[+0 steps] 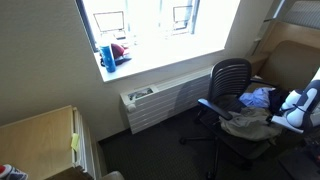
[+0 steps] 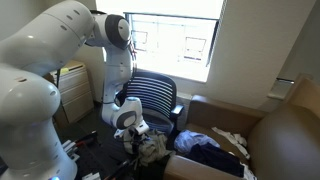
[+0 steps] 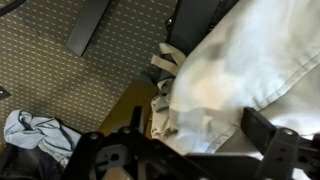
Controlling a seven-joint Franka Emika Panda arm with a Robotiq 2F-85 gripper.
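Observation:
A pale beige cloth lies draped over the seat of the dark office chair. Seen from the wrist, light cloth fills the right side, lying beneath and between the fingers. My gripper is open, its two dark fingers spread wide with no grip on the fabric. In exterior view 2 the white arm reaches down beside the cloth; its fingertips are too dark and small to make out there. Whether the fingers touch the cloth cannot be told.
A brown couch stands to the right, bearing dark blue clothing and a white piece. The chair's armrest and backrest rise close to the cloth. Grey-blue fabric lies at the wrist view's lower left. Carpet is bare left of the chair.

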